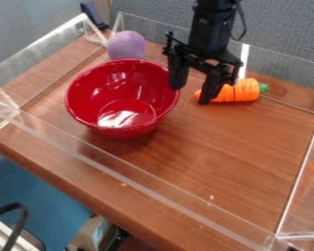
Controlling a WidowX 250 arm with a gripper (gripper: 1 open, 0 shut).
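My black gripper (192, 85) hangs open above the wooden table, between the red bowl (121, 97) and an orange carrot (235, 90) with a green top. One finger is by the bowl's right rim, the other at the carrot's left part, which it partly hides. A purple round object (126, 44) sits behind the bowl at the upper left.
Clear plastic walls border the wooden table (212, 176), whose front and right area is bare. A blue surface and some dark and white items lie below the table's left edge.
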